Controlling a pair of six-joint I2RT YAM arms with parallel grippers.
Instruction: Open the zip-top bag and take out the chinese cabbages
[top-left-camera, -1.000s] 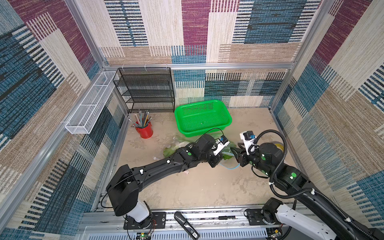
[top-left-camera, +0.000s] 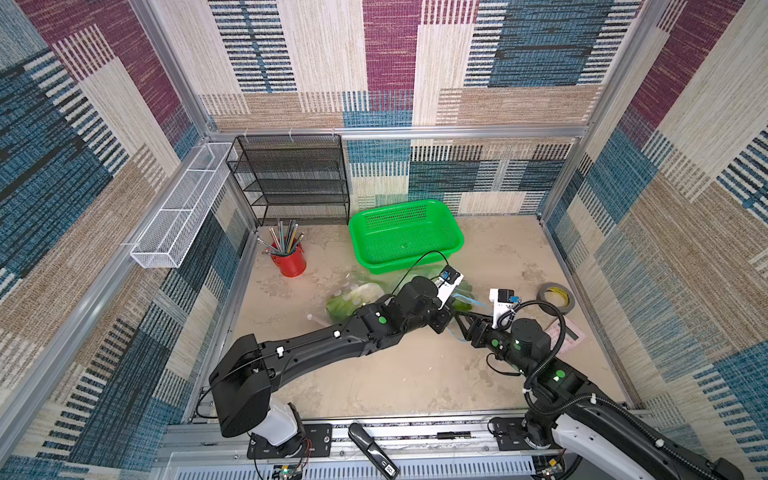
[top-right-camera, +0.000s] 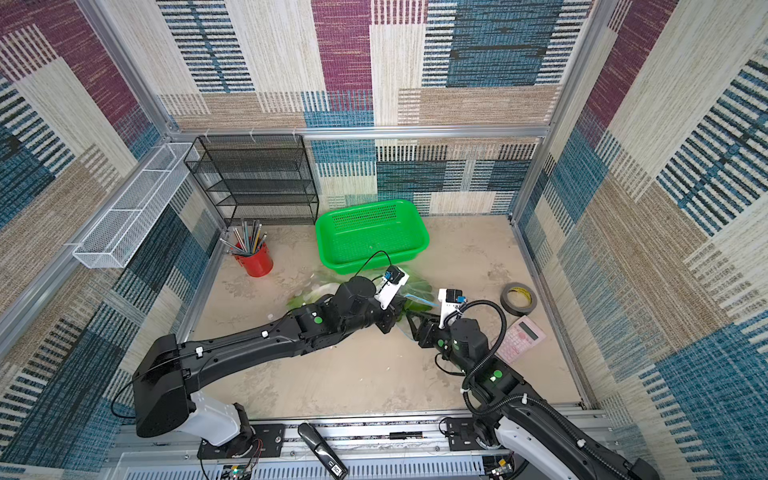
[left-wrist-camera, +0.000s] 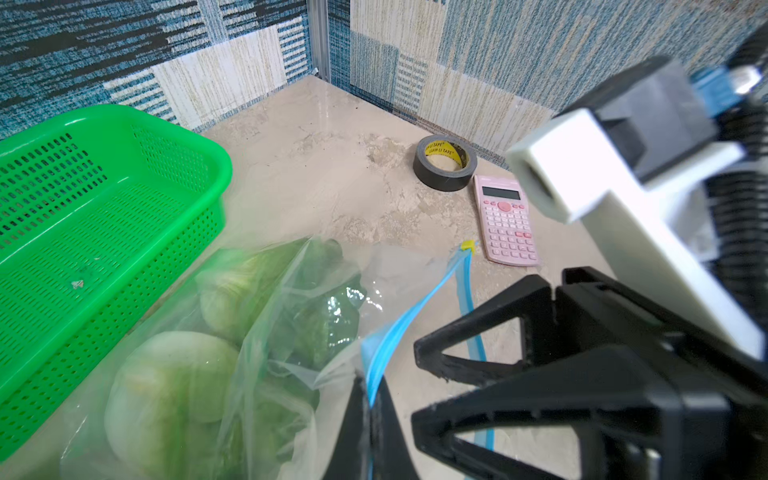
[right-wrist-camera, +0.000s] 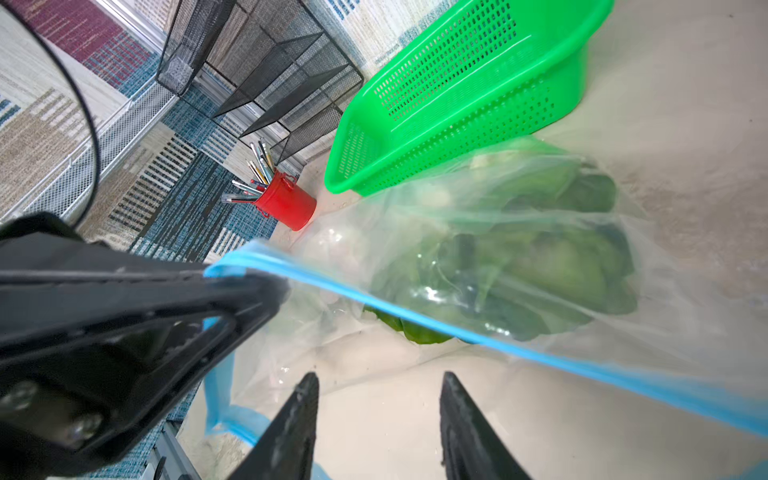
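A clear zip bag (left-wrist-camera: 264, 376) with a blue band (right-wrist-camera: 400, 312) along its mouth lies in mid-table. Pale and leafy green Chinese cabbages (left-wrist-camera: 172, 392) show through its plastic. My left gripper is shut on the blue band, pinching it between the fingertips. A yellow slider (left-wrist-camera: 468, 245) sits at the band's far end. In the right wrist view the band's upper and lower edges are apart, with leaves (right-wrist-camera: 428, 332) visible beneath the upper one. My right gripper stands open at the mouth, nothing visible between its fingers, close to the left gripper.
The empty green basket (top-left-camera: 406, 236) stands right behind the bag. Black tape (left-wrist-camera: 445, 162) and a pink calculator (left-wrist-camera: 505, 220) lie to the right; a red pen cup (top-left-camera: 289, 260) is at the left. The front of the table is free.
Over the last second my right arm has shifted and turned, uncovering more of the tape and calculator. The left gripper has moved slightly right, and the blue band is no longer sagging as low.
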